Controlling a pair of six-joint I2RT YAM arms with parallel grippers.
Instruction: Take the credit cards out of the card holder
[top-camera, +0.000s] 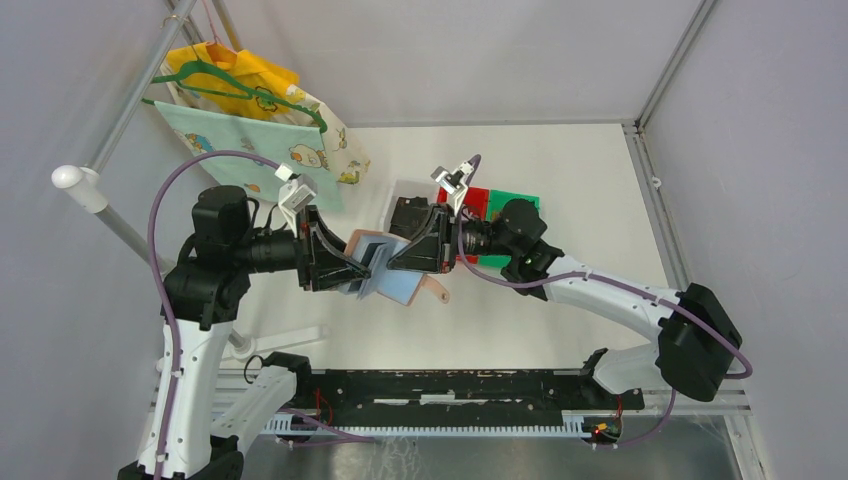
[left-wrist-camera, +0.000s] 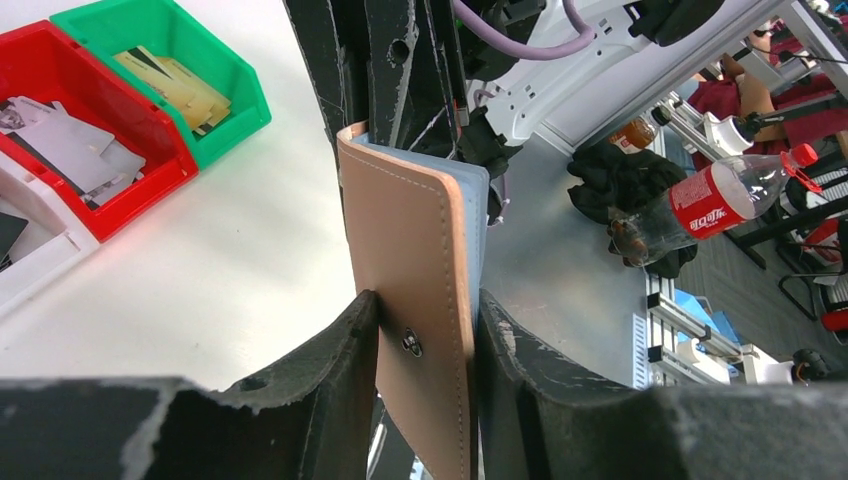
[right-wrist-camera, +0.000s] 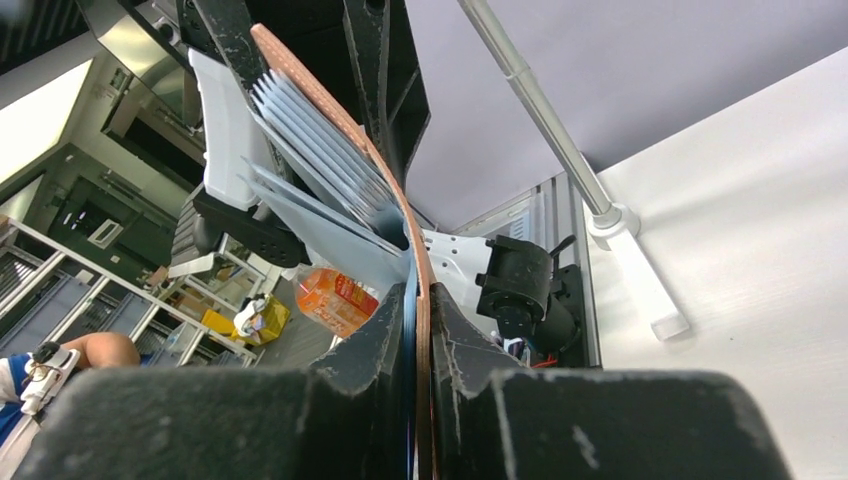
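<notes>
Between the two arms, above the table, hangs the tan card holder (top-camera: 402, 288) with its pale blue sleeves fanned out. My left gripper (top-camera: 364, 275) is at its left part; in the left wrist view the fingers (left-wrist-camera: 335, 350) close on both sides of the tan cover (left-wrist-camera: 410, 270). On the right side, my right gripper (top-camera: 395, 264) pinches the other part. The right wrist view has the tan cover edge and a blue sleeve between the right fingertips, and the fanned sleeves (right-wrist-camera: 325, 140) reach toward the left gripper. Whether cards sit in the sleeves is hard to see.
Behind the right gripper stand a white bin (left-wrist-camera: 30, 250), a red bin (left-wrist-camera: 155, 170) and a green bin (left-wrist-camera: 225, 75); cards lie in the red and green ones. Cloths on a green hanger (top-camera: 240, 90) hang at the back left. The table's front middle is clear.
</notes>
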